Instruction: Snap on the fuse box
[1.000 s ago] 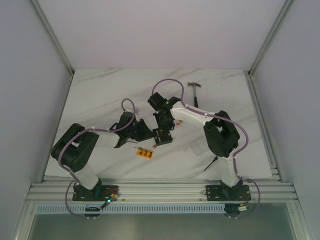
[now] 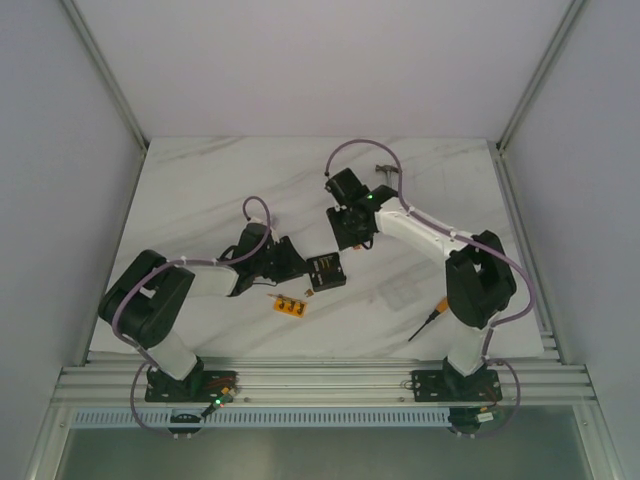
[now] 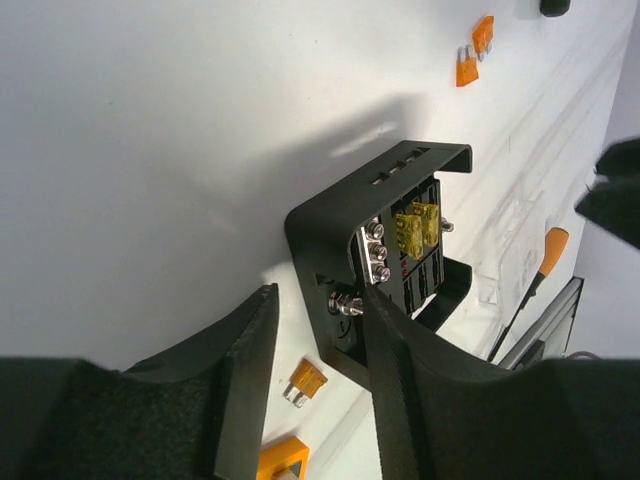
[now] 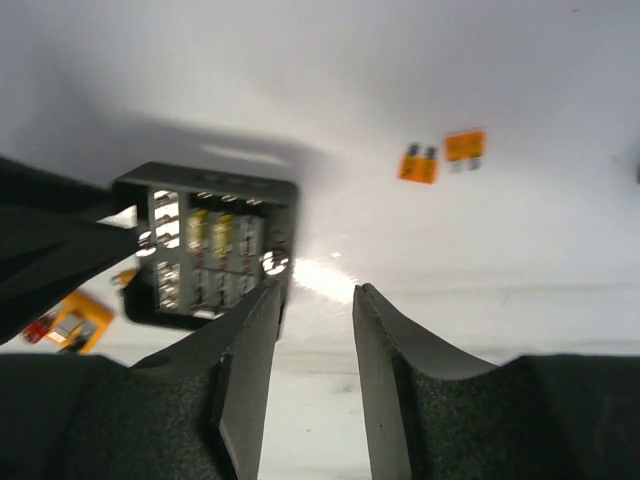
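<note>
The black fuse box (image 2: 327, 272) rests on the white table with yellow fuses in some slots (image 3: 409, 233). My left gripper is low at its near-left end, fingertips part open, close to or against the box. My right gripper is up and to the right of the box, over the table, fingers apart with nothing seen between them. Loose orange fuses (image 4: 417, 164) lie right of the box, and another (image 3: 305, 382) lies by its near-left side.
An orange fuse holder (image 2: 290, 307) lies below the box. A hammer (image 2: 387, 171) is at the back right, a screwdriver (image 2: 440, 308) at front right, beside a clear tray (image 2: 399, 294). The left rear table is clear.
My right arm has moved right and back, away from over the fuse box, uncovering it in the top view. My left arm stays about where it was.
</note>
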